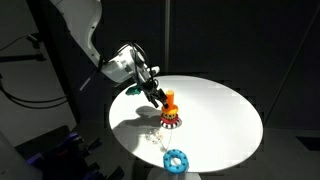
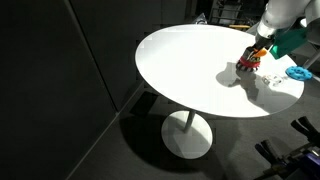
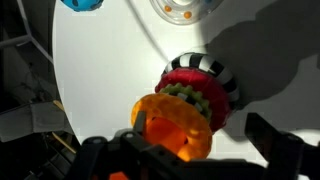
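Observation:
A stacking toy stands on the round white table, its orange top [image 1: 170, 98] rising above a yellow ring [image 1: 171, 112] and a red, black-and-white base ring [image 1: 168, 124]. Beside the orange top, on its left in exterior view 1, is my gripper [image 1: 158, 100]. From the wrist, an orange ring [image 3: 178, 112] fills the space between the spread dark fingers, with the red ring [image 3: 190, 77] below it. The gripper is open; whether a finger touches the toy cannot be told.
A blue ring [image 1: 176, 161] lies near the table's front edge, and a clear ring with coloured beads [image 3: 184, 8] lies close to the toy. Something green [image 1: 134, 90] shows beside the arm. Much of the white table [image 2: 185, 60] is bare.

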